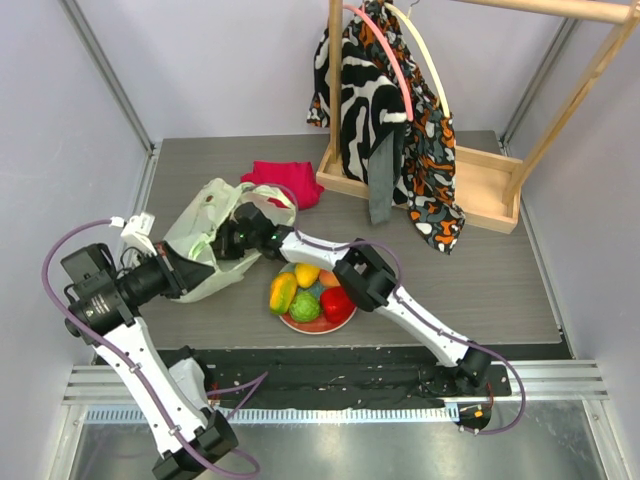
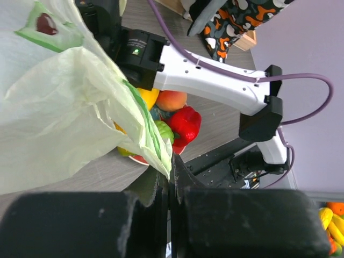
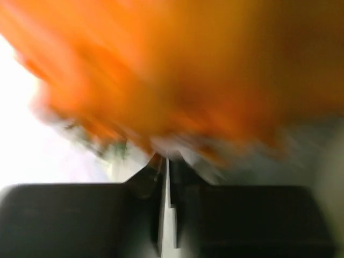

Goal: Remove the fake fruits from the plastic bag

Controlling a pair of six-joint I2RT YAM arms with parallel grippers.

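Observation:
The pale plastic bag (image 1: 205,220) with green handles is at the table's left. My left gripper is shut on its rim, which runs down into the fingertips in the left wrist view. My right gripper reaches inside the bag; a blurred orange object (image 3: 161,64) fills the right wrist view above its shut fingertips, and what lies between them is unclear. In the top view a plate of fake fruits, with a papaya (image 1: 283,292), green fruit (image 1: 304,306), mango (image 1: 307,274) and red pepper (image 1: 336,305), sits beside the bag, partly under my right arm.
A red cloth (image 1: 280,175) lies behind the bag. A wooden rack (image 1: 480,195) with hanging patterned clothes stands at the back right. The front right part of the table is clear.

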